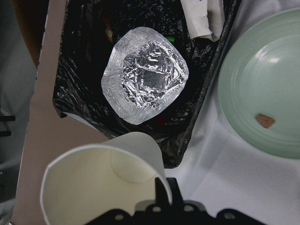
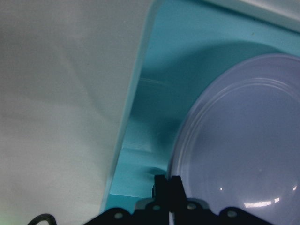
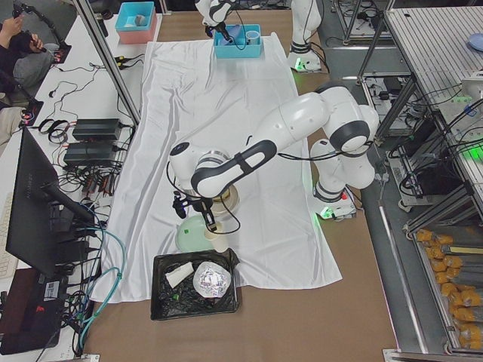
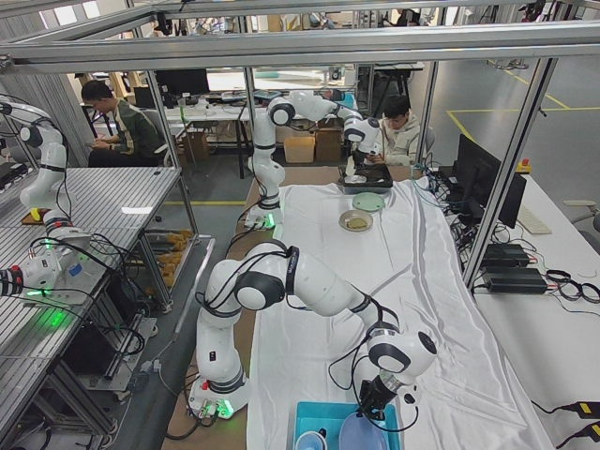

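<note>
My left gripper is shut on the rim of a white paper cup (image 1: 93, 183), held beside a black-lined tray (image 1: 79, 79) with crumpled foil (image 1: 145, 75) and white paper. The green plate (image 1: 248, 79) lies on the cloth with a brown scrap on it. A beige dish (image 4: 356, 221) sits nearer the middle. At the other end, my right gripper is shut on the edge of a lilac-blue plate (image 2: 239, 140) inside a blue bin (image 2: 154, 112).
A blue mug (image 4: 311, 441) shares the bin. The middle of the white cloth (image 3: 204, 90) is mostly clear. Cables and monitors line the neighbouring desk.
</note>
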